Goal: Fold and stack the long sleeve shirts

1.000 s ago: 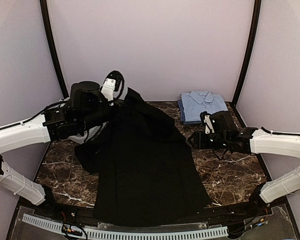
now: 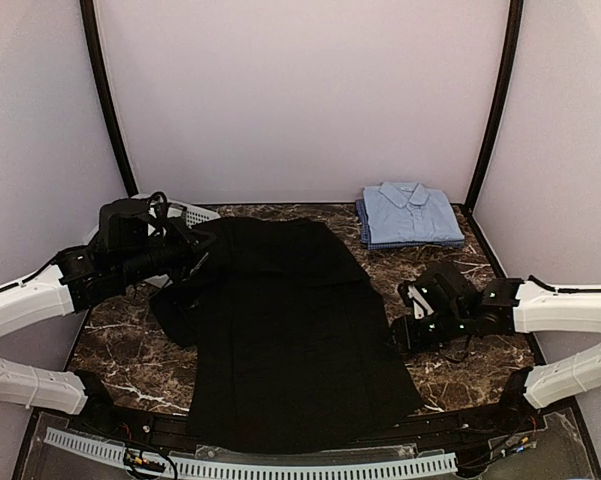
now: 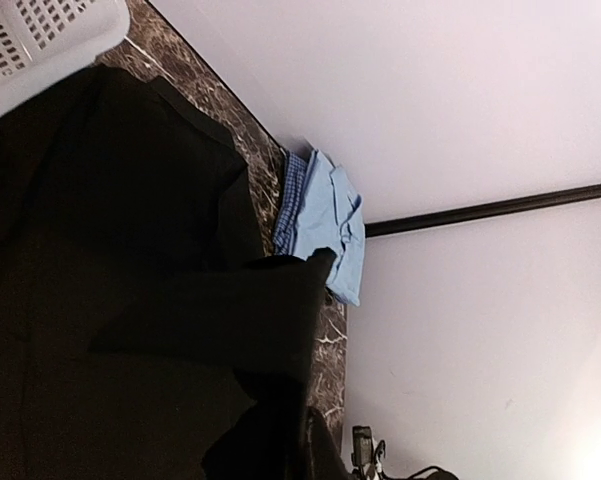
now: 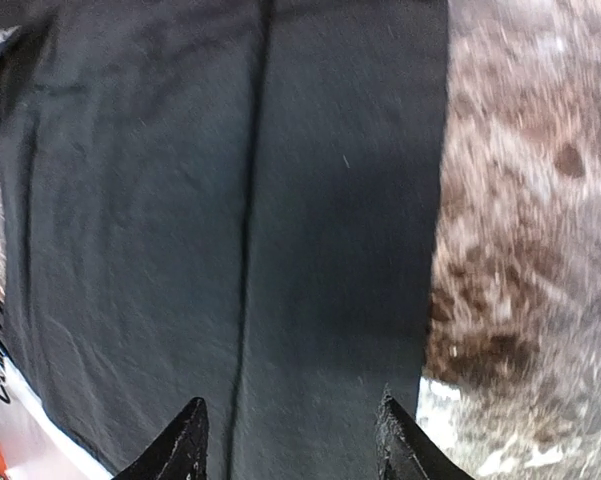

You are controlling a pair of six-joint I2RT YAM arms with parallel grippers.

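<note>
A black long-sleeve shirt (image 2: 290, 360) lies spread over the table, its upper part folded over with an edge running across the middle. Over its upper left stands my left gripper (image 2: 202, 248), shut. In the left wrist view, a flap of the black cloth (image 3: 220, 315) rises toward that gripper's fingers, which are dark and hard to pick out there. By the shirt's right edge is my right gripper (image 2: 400, 338). The right wrist view shows its two fingers (image 4: 188, 440) apart above the shirt, with nothing held between them.
Folded shirts, a light blue one (image 2: 412, 212) on top, are stacked at the back right. A white basket (image 3: 55, 55) stands at the back left, partly behind the left arm. Bare marble table (image 2: 460, 380) shows at the right.
My left gripper has come down and leftward, and the cloth that was raised beside it now lies lower. My right gripper has moved toward the front along the shirt's right edge.
</note>
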